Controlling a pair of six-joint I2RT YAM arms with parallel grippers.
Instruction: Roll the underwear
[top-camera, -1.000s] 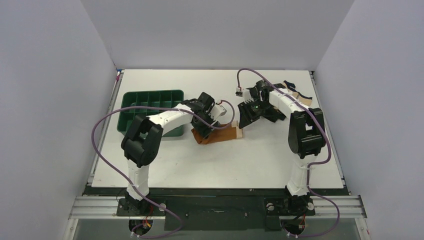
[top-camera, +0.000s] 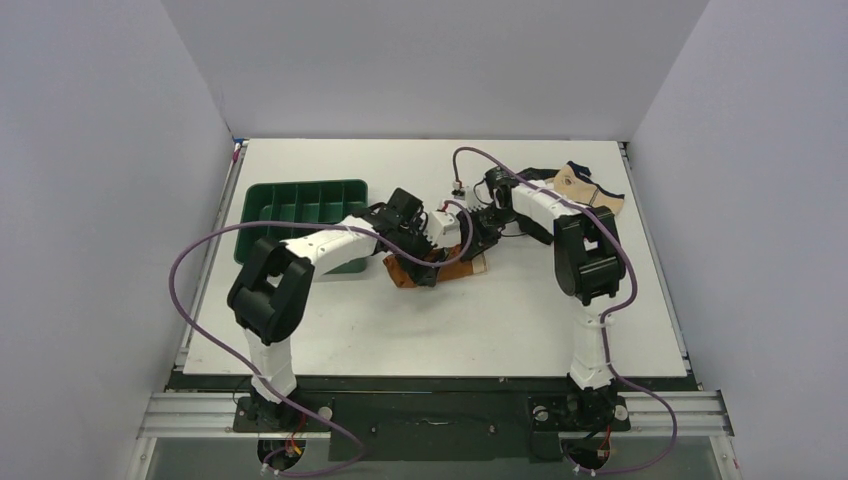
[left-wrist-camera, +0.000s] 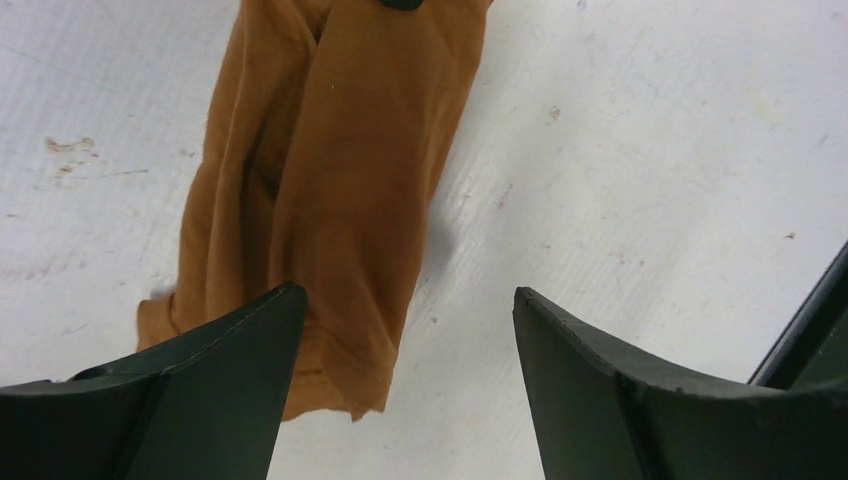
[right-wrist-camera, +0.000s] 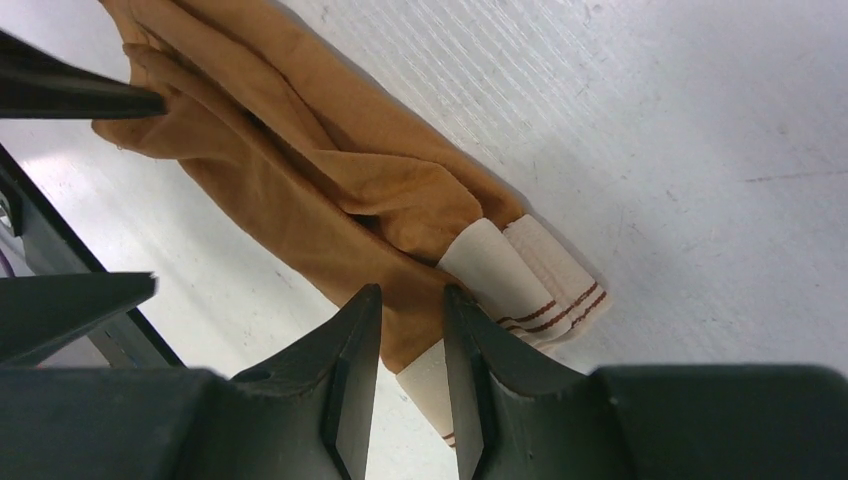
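The brown underwear lies folded in a long strip on the white table, its cream waistband with dark stripes at the right end. Over the strip's left part my left gripper stands open, one fingertip above the cloth's edge and the other over bare table. In the right wrist view both fingers of the left gripper show apart at the cloth's far end. My right gripper is open by a narrow gap, over the cloth beside the waistband. Brown fabric shows between its fingers; whether they touch it is unclear.
A green divided box stands at the left behind the left arm. Dark and tan garments are piled at the back right, partly behind the right arm. The table's front middle is free.
My right gripper has come left from beside the waistband to over the cloth. The left gripper moved slightly right over the cloth. The underwear keeps its place.
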